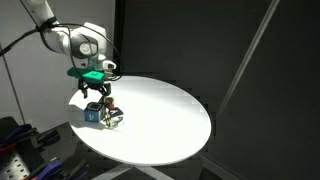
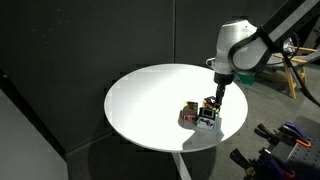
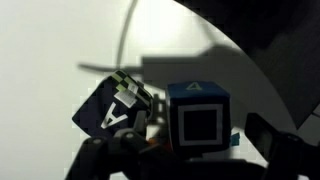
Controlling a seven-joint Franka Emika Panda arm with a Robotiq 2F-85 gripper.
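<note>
A dark blue block with a 4 on one side and a grey square on its top face is in the space between my fingers in the wrist view. My gripper is open above this block, one finger to either side; in the wrist view a gap shows between the block and the right finger. Close by on the left lies a dark block with a white A and a checkered side. The fingers do not touch the blue block.
More small coloured blocks sit against the blue one, partly hidden. The round white table is bare over most of its surface. This cluster lies near the table edge, on the robot's side.
</note>
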